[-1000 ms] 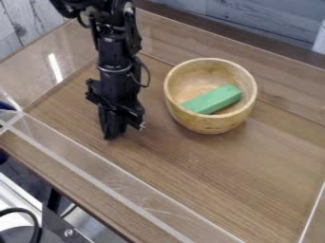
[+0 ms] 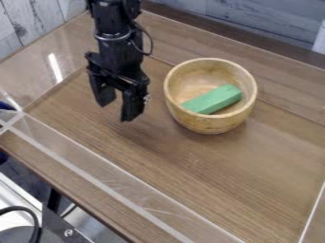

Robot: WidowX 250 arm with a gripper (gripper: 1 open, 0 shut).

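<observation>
My gripper (image 2: 117, 102) is on the black arm in the upper middle-left of the camera view, above bare table, with its dark fingers pointing down and apart. I see nothing clearly held between them. To its right, a tan round bowl (image 2: 188, 78) holds a green block (image 2: 212, 101), which lies tilted along the bowl's right part.
The wooden table (image 2: 165, 180) is clear across the front and right. A clear strip runs along the lower left, with a black cable (image 2: 28, 214) at the bottom-left corner. The table's edges show at top left and top right.
My gripper has moved up and back, away from the front of the table, with hardly any sideways shift. The bowl and green block look unmoved.
</observation>
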